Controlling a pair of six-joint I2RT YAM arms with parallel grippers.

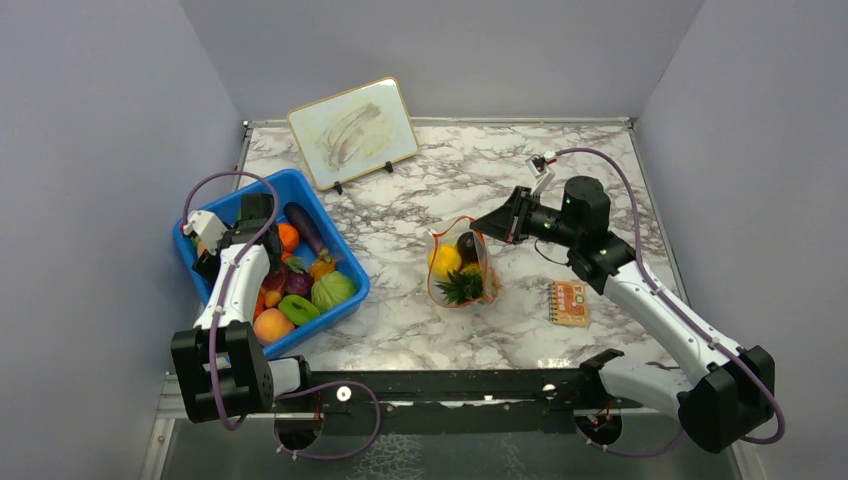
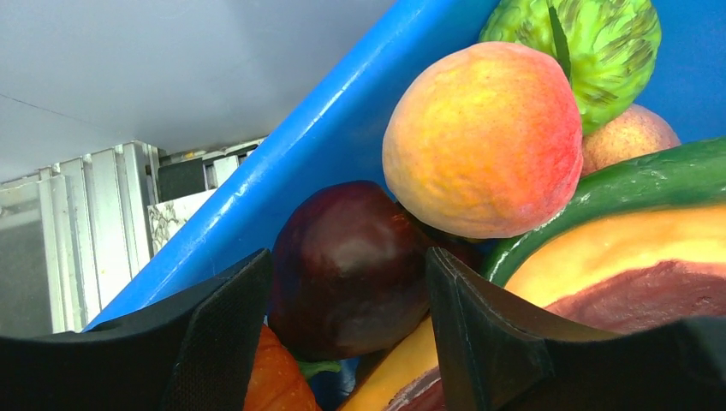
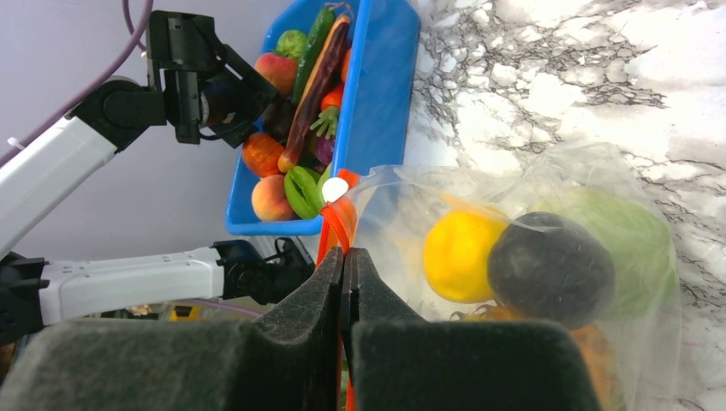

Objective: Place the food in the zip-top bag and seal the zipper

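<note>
A clear zip top bag [image 1: 467, 228] with an orange rim stands open on the marble table, holding a yellow fruit [image 3: 462, 255], a dark round fruit [image 3: 552, 270] and a leafy green top [image 1: 461, 286]. At the bag's mouth, my right gripper is shut on the orange rim [image 3: 341, 218]. Down in the blue bin [image 1: 345, 252], my left gripper is part open, its fingers either side of a dark purple-red food piece [image 2: 347, 295]. Whether the fingers touch it I cannot tell. From above, the left arm hides this piece.
Close by the left fingers are a peach [image 2: 484, 141], an orange-red food [image 2: 278, 377], a long green piece and a long yellow-and-purple piece [image 2: 616, 231]. The bin's wall [image 2: 248, 188] runs beside them. A whiteboard [image 1: 353, 133] and a notebook [image 1: 569, 303] lie clear of the bag; the table between bin and bag is free.
</note>
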